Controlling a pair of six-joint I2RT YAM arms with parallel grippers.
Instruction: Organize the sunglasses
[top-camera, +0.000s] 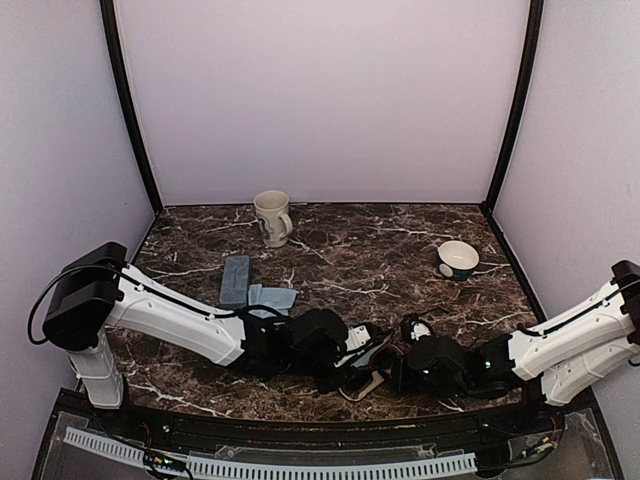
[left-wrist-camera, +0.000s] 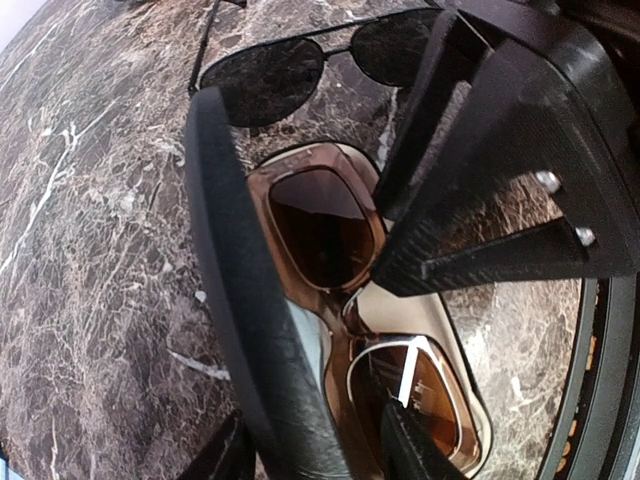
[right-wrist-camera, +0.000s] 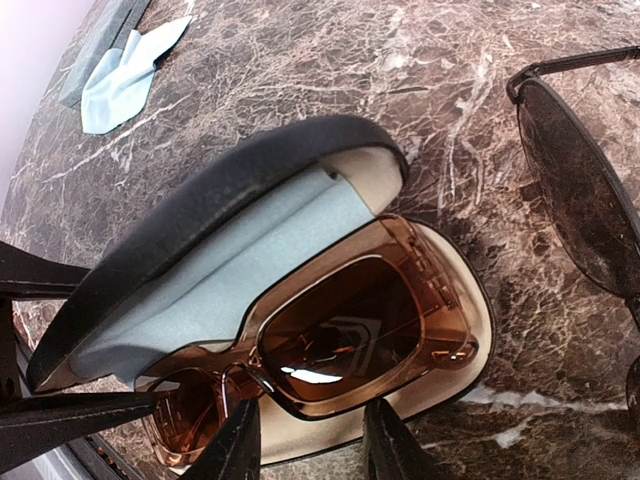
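Note:
An open black glasses case (left-wrist-camera: 237, 290), cream inside with a light blue cloth, lies at the front middle with brown sunglasses (right-wrist-camera: 341, 334) folded inside. My left gripper is over the case's lid side, fingertips part open in its wrist view; whether it touches the lid is unclear. My right gripper stands part open at the case's edge by the sunglasses, nothing clearly between its fingers. Dark aviator sunglasses (left-wrist-camera: 268, 80) lie beside the case on the marble table (top-camera: 350, 250).
A mug (top-camera: 272, 218) stands at the back left, a small bowl (top-camera: 457, 261) at the right. A grey-blue case (top-camera: 235, 280) and a light blue cloth (top-camera: 272, 298) lie at the left. The back middle is clear.

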